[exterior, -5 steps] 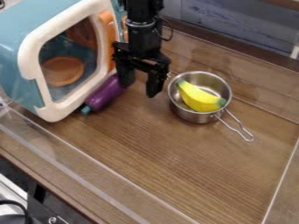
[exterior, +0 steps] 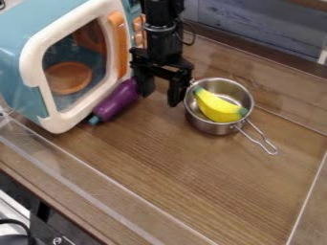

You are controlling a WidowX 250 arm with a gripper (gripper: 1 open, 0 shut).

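A black robot arm hangs from the top centre, its gripper (exterior: 161,88) low between a toy oven and a steel pot, with fingers pointing down; whether anything is between them is unclear. A purple eggplant (exterior: 115,102) lies beside the oven, just left of and below the gripper. A yellow banana (exterior: 220,108) sits inside the steel pot (exterior: 202,122), whose handle points to the front right. The blue and white toy oven (exterior: 30,43) at the left holds an orange bowl (exterior: 67,77).
The wooden counter (exterior: 192,191) is clear in front and at the right. A grey-blue wall stands at the back right, and the counter's edge runs along the lower left.
The gripper has shifted slightly to the right, toward the pot. The objects look unmoved.
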